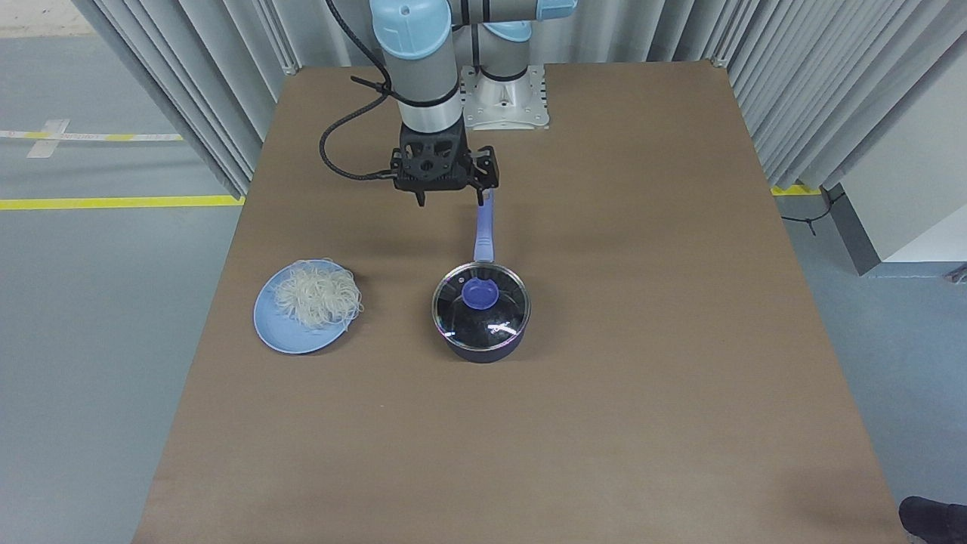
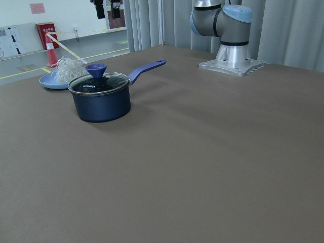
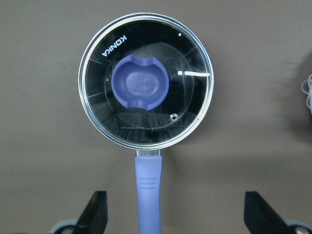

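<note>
A dark blue saucepan [image 2: 102,106] stands on the brown table, its glass lid [image 1: 480,322] on, with a purple knob [image 3: 139,85] and a long purple handle [image 3: 148,195] toward the robot base. My black gripper [image 1: 450,199] hangs high above the table, over the handle's end. In the wrist view its two fingers stand wide apart, either side of and above the handle, nothing between them touching. The left view shows only the fingertips at the top edge. A blue plate [image 1: 276,326] with white noodles [image 1: 317,295] lies to the pan's left in the front view.
The table [image 1: 634,381] is otherwise clear around pan and plate. The robot base [image 2: 233,65] is bolted at the back edge. Curtains hang behind it, and a dark shape [image 1: 931,518] shows beyond the table's lower right in the front view.
</note>
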